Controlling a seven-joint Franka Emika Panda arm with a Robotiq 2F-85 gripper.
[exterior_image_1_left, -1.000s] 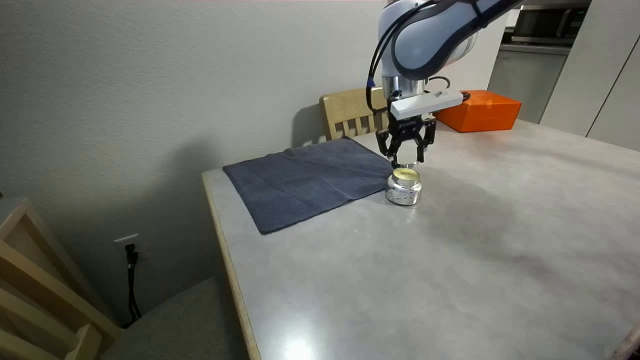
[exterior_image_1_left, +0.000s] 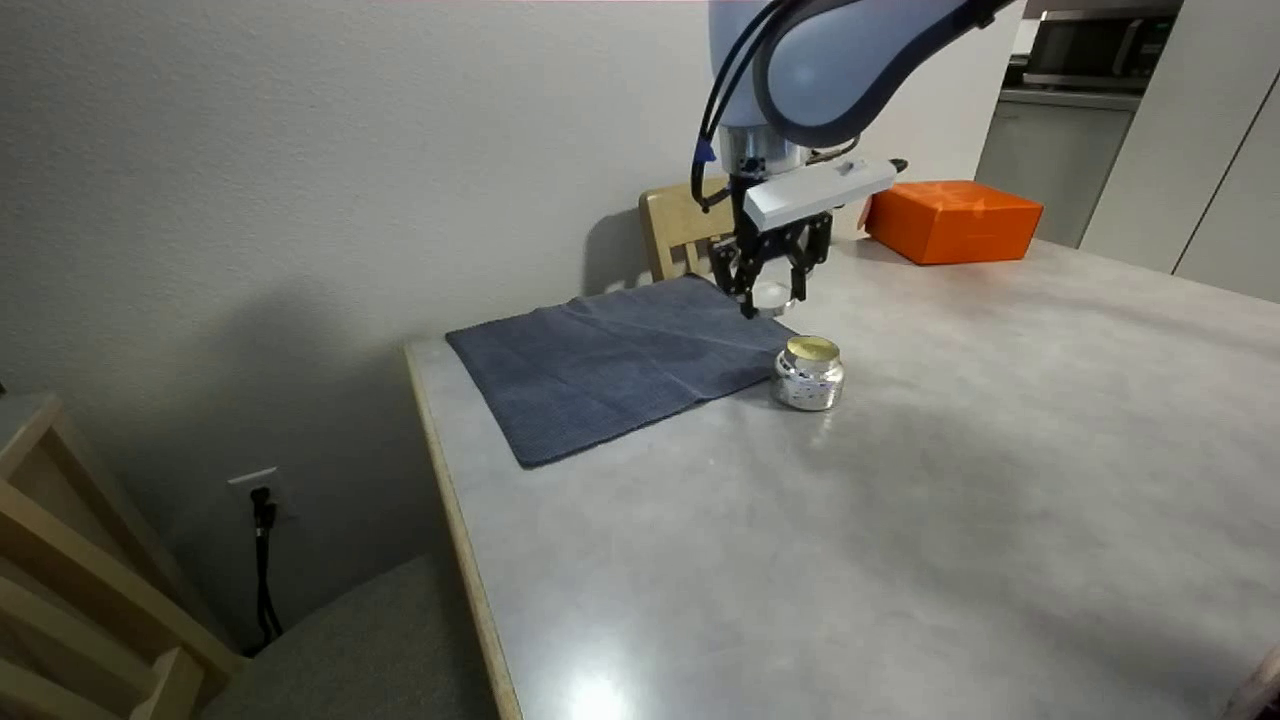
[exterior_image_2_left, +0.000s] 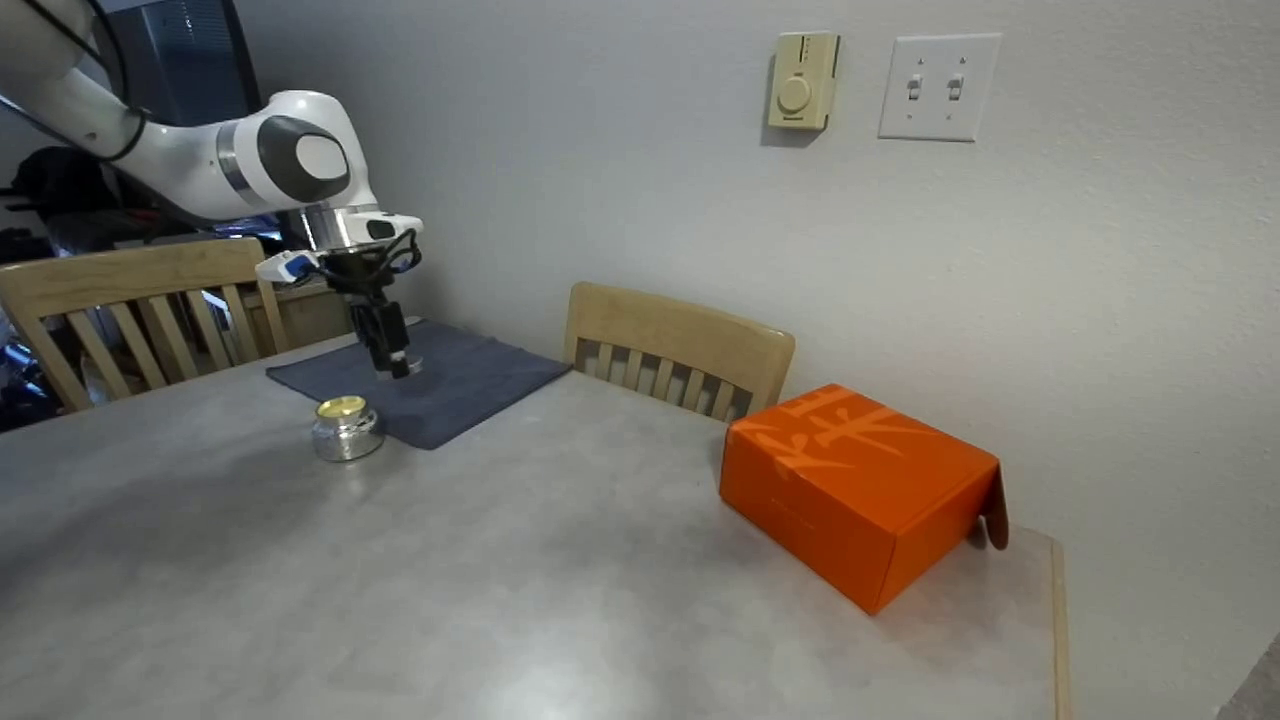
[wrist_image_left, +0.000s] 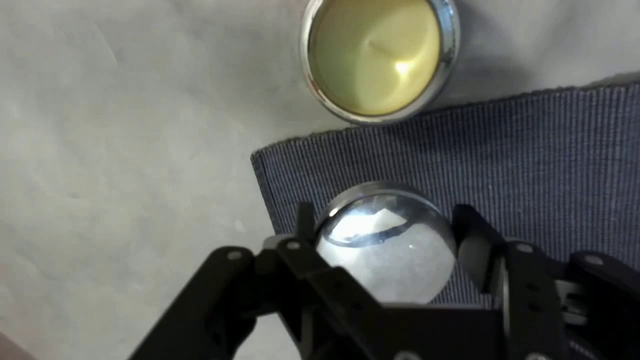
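My gripper is shut on a round silver lid (wrist_image_left: 390, 258), one finger at each side of its rim. In the first exterior view the gripper (exterior_image_1_left: 774, 302) holds the lid above the far right part of a dark blue cloth (exterior_image_1_left: 624, 360). Just in front of it, on the bare table by the cloth's edge, stands a silver jar candle (exterior_image_1_left: 810, 382), upright and uncovered. Pale yellow wax (wrist_image_left: 378, 54) shows inside the jar in the wrist view. From the second exterior view, the jar (exterior_image_2_left: 347, 438) sits left of the gripper (exterior_image_2_left: 393, 360), apart from it.
An orange box (exterior_image_2_left: 858, 480) rests near the table's other end, well away from the arm. Wooden chairs (exterior_image_2_left: 678, 342) stand against the table's edge by the wall. Much of the grey tabletop (exterior_image_1_left: 912, 540) is clear.
With the lid between its fingers, my gripper has moved left and slightly up in the first exterior view, away from the jar and over the cloth. Jar and cloth look unmoved.
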